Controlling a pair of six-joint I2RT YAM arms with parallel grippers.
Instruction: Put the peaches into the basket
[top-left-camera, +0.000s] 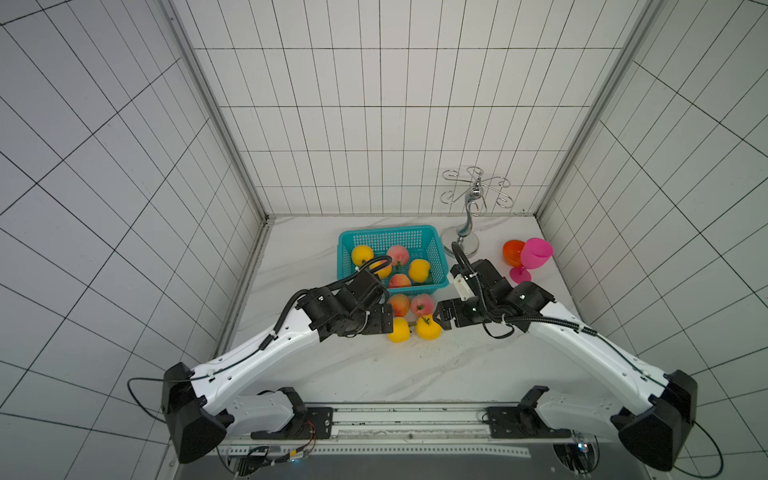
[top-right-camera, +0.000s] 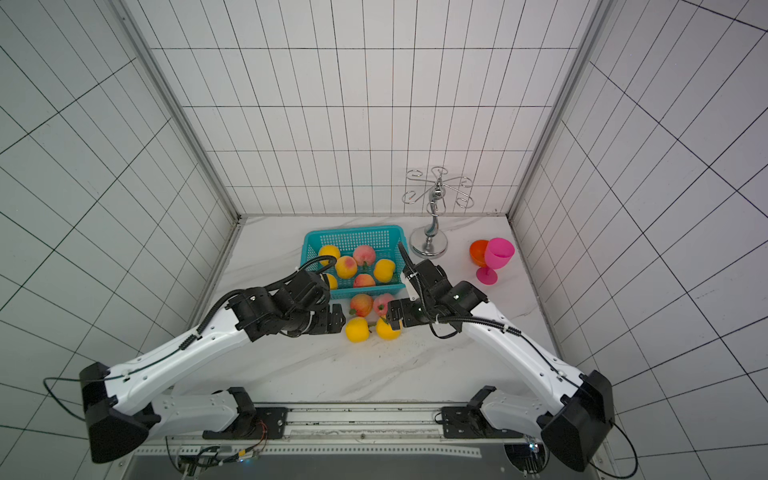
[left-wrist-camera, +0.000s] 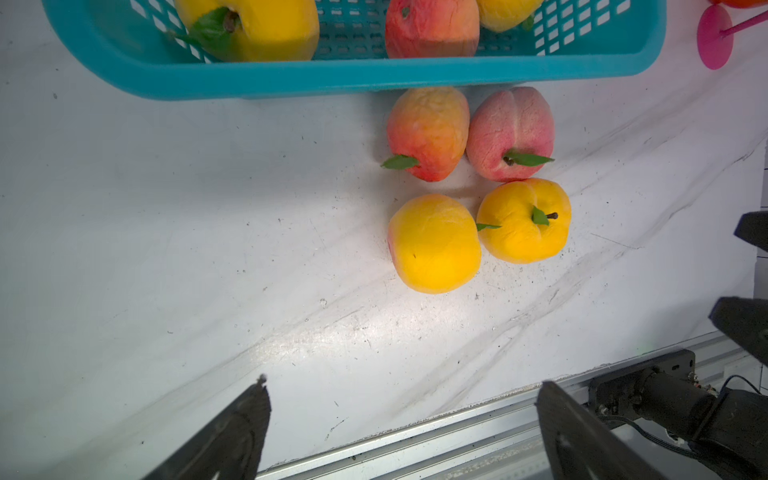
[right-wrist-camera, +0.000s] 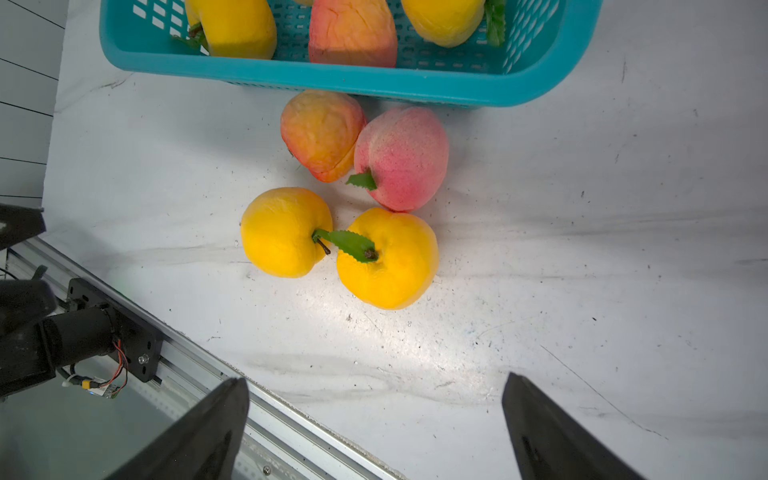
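Observation:
A teal basket (top-left-camera: 392, 232) at the back of the table holds several peaches, yellow and pink. Four more lie loose in front of it: an orange-red peach (left-wrist-camera: 428, 132), a pink peach (right-wrist-camera: 404, 156), a left yellow peach (left-wrist-camera: 432, 244) and a right yellow peach (right-wrist-camera: 388, 264). My left gripper hovers at the left front of these loose peaches, open and empty. My right gripper hovers at their right front, also open with nothing between its fingers.
A silver candelabra stand (top-right-camera: 429, 240) is right of the basket. Pink (top-right-camera: 499, 252) and orange (top-right-camera: 478, 249) goblets stand at the right back. The table front and left side are clear; tiled walls enclose the sides and back.

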